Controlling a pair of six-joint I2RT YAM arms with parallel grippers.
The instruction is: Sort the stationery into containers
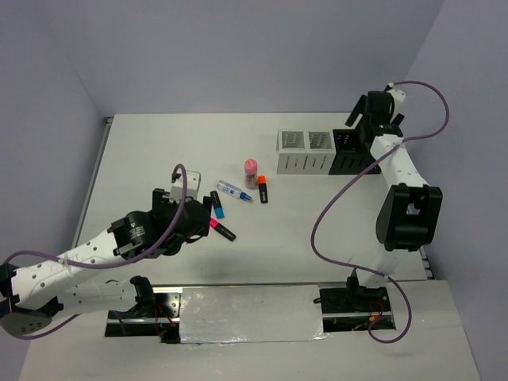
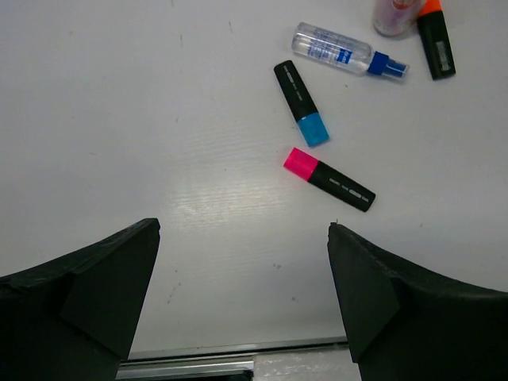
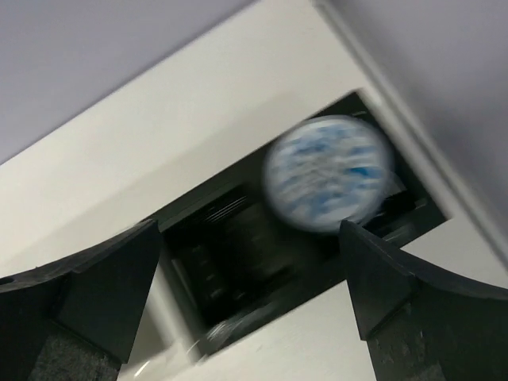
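Observation:
On the table lie a blue-capped marker (image 2: pixel 295 91), a pink-capped marker (image 2: pixel 341 186), an orange-capped marker (image 2: pixel 436 48) and a clear spray bottle (image 2: pixel 329 48). A pink bottle (image 1: pixel 251 173) stands beside them. My left gripper is open above the table, near the markers. My right gripper is open over the black container (image 1: pixel 349 163), which stands right of a white container (image 1: pixel 304 163). In the blurred right wrist view, a round white-and-blue item (image 3: pixel 325 171) sits in the black container.
The table (image 1: pixel 159 151) is clear at the back left and right front. Walls border the back and right, close to the right arm.

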